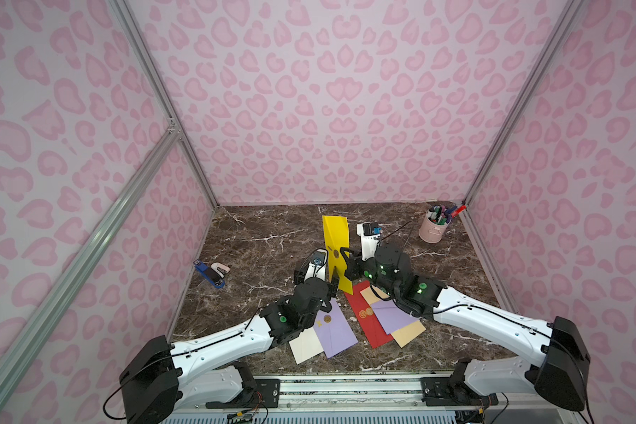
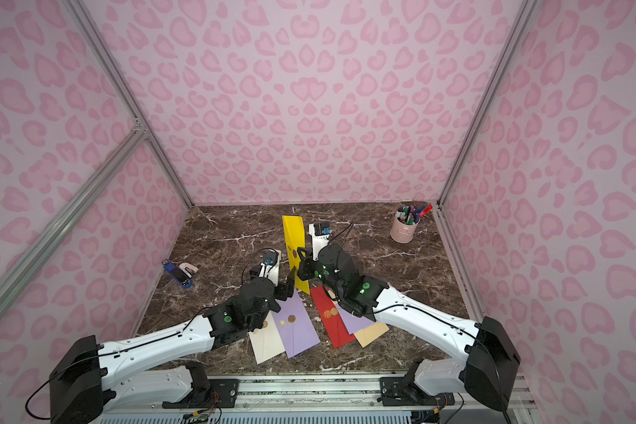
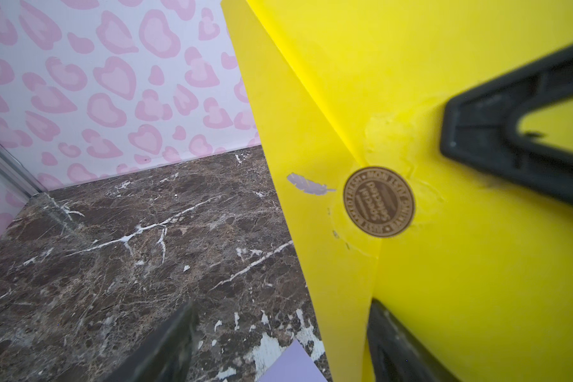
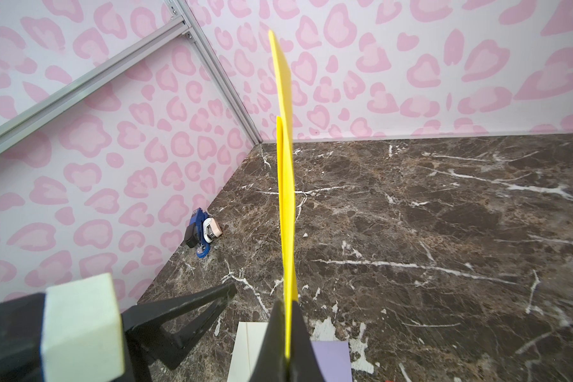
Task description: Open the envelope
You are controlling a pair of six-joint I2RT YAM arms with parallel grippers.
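Observation:
The yellow envelope stands upright in the air, seen almost edge-on in the right wrist view. At its right edge the right gripper is shut on the thin paper. A round brown seal (image 3: 379,201) sits where the folded flap meets the body, with a small feather mark (image 3: 309,184) beside it. In the left wrist view my left gripper has its fingers apart; one blurred finger (image 3: 394,343) is close against the flap's edge, and whether it touches cannot be told. Nothing shows clamped between the left fingers.
Lavender (image 1: 337,332), cream (image 1: 306,345) and red (image 1: 369,318) envelopes lie flat beneath the arms. A pink pen cup (image 1: 432,227) stands at the back right, a blue stapler (image 1: 209,274) at the left. The back left corner of the marble table (image 1: 261,226) is clear.

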